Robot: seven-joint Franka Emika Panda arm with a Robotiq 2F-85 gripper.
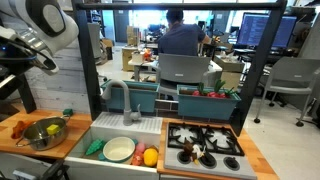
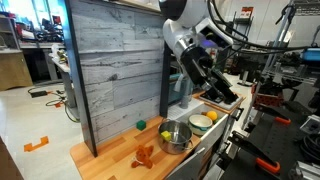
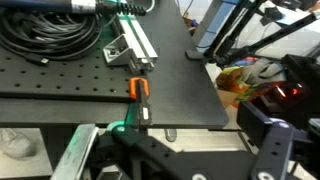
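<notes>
My gripper is turned away from the counter, facing a black perforated base with cables. Its two dark fingers [image 3: 78, 148] stand wide apart at the sides of the wrist view, with nothing held between them. A steel pot [image 1: 45, 133] sits on the wooden counter [image 2: 120, 160], with a yellow item [image 1: 53, 129] in it. Beside the pot lie a red-orange item [image 2: 144, 155] and a small green item [image 2: 141, 125]. In the sink [image 1: 93, 137] are a pale bowl [image 1: 118, 149], a green item [image 1: 95, 147] and yellow and red items [image 1: 150, 157].
A faucet [image 1: 127, 100] rises behind the sink. Right of it is a black stove [image 1: 205, 140] with small items on it. Teal bins [image 1: 206, 107] hang at the back, one holding red items. A grey plank wall [image 2: 125, 75] borders the counter.
</notes>
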